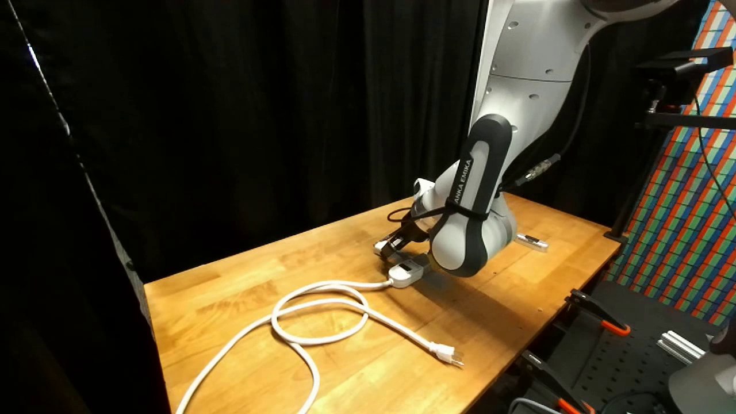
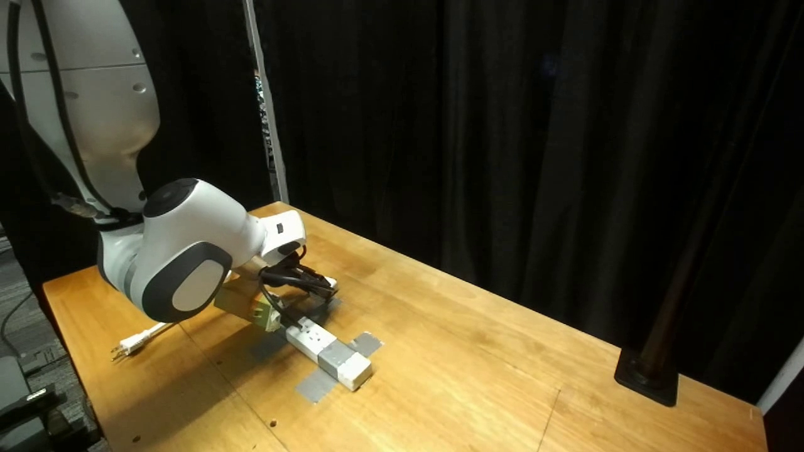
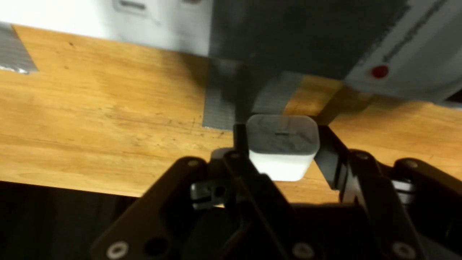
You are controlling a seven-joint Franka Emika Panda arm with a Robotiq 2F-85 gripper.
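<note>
In the wrist view, a small white block with a grey end face (image 3: 282, 167) sits between the black fingers of my gripper. The fingers are closed against its two sides. In exterior view 1 my gripper (image 1: 394, 249) is low over the table, just behind the end of a white power strip (image 1: 405, 273), and hides most of the block. The strip's sockets and grey tape show in exterior view 2, where the power strip (image 2: 354, 369) runs toward the front right of the gripper (image 2: 325, 289). Whether the block touches the table is hard to tell.
The strip's white cord (image 1: 321, 339) lies looped on the wooden table, ending in a plug (image 1: 447, 352). A small white item (image 1: 532, 242) lies farther right. Duct tape (image 2: 316, 385) crosses the strip. The table's right half in exterior view 2 is clear except for a black stand at its far edge.
</note>
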